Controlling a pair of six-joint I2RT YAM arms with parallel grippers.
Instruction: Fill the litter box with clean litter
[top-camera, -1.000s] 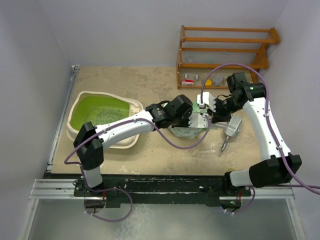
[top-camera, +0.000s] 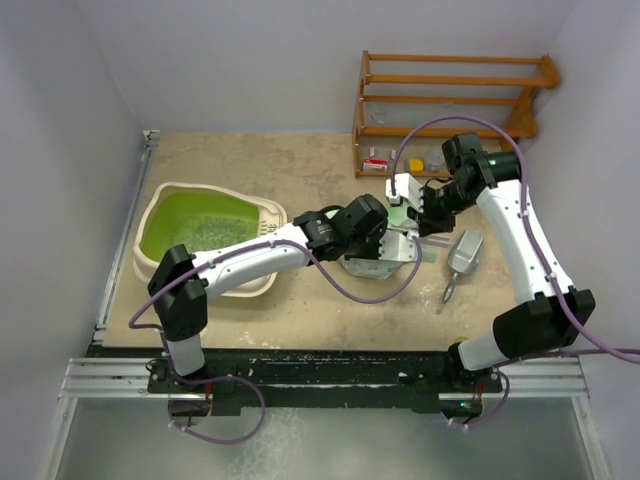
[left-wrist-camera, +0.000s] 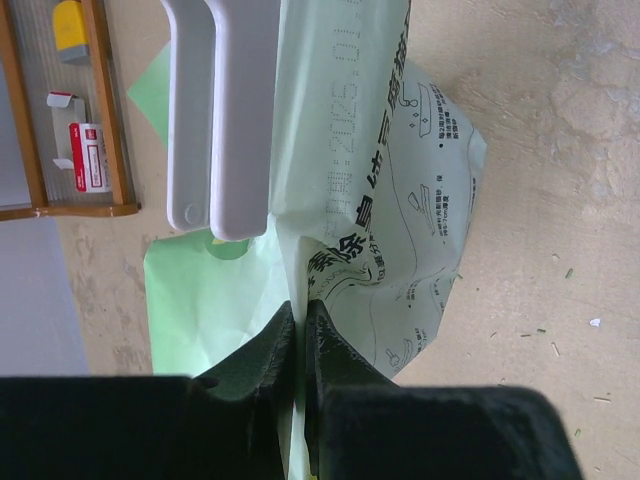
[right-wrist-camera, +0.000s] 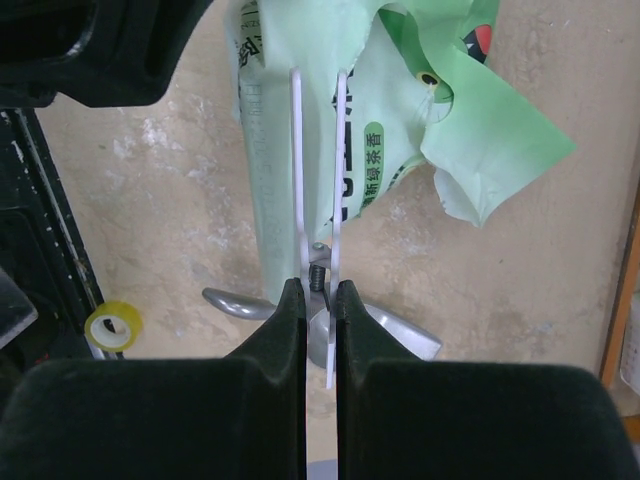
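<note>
My left gripper is shut on the pale green litter bag at its upright edge. My right gripper is shut on a white bag clip, held over the bag; in the left wrist view its jaws sit beside the bag's top. The green litter box stands at the left of the table in the top view. The metal scoop lies to the right of the bag, also seen beneath the bag clip in the right wrist view.
A wooden rack with small boxes stands at the back right. A yellow tape roll is near the front edge. The table between box and back wall is clear.
The right arm has shifted a little up and left in the top view, toward the back of the table. The left arm is almost unchanged.
</note>
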